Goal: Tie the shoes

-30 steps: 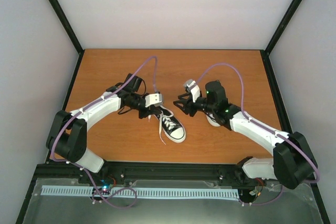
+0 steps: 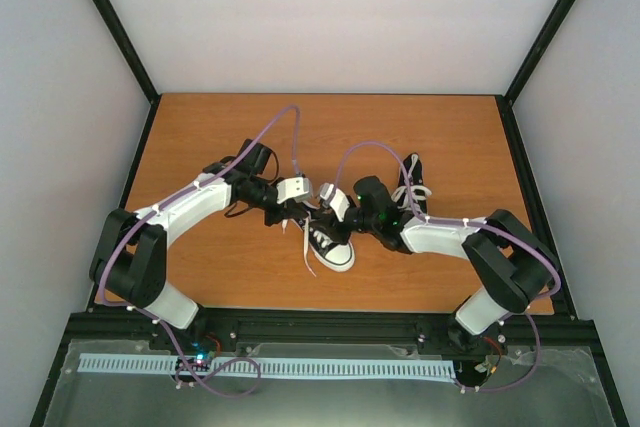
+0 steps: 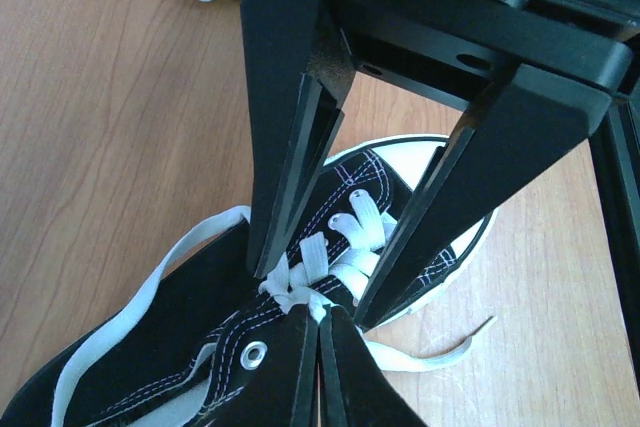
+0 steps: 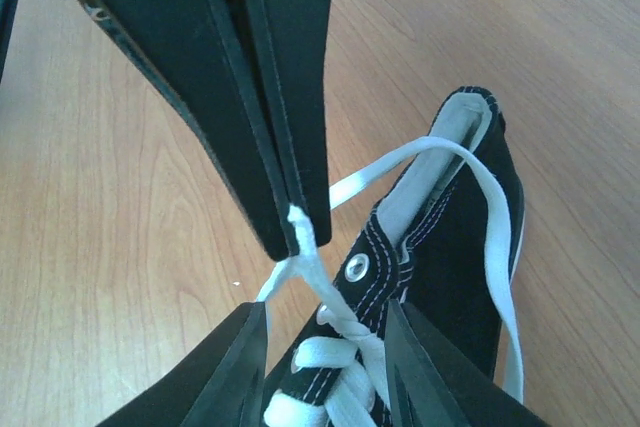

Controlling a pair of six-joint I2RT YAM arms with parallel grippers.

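Observation:
A black canvas shoe with a white toe cap (image 2: 340,255) lies in the middle of the table, its sole down. Its white lace (image 4: 345,319) is crossed over the tongue. In the right wrist view, my left gripper is shut on a piece of the lace, which comes out between its fingertips. My right gripper is low over the lacing, its fingers apart on either side of the laces. It appears open, with no clear grip on the lace. One loose lace end (image 3: 430,359) lies beside the shoe on the table.
A second black shoe (image 2: 412,182) rests at the back right, behind my right arm. The two grippers are very close together over the first shoe. The table's front and back left areas are bare.
My right gripper has moved left from beside the shoe to over its lacing. The second shoe is now less covered by the right arm. My left arm and the first shoe are where they were about a second ago.

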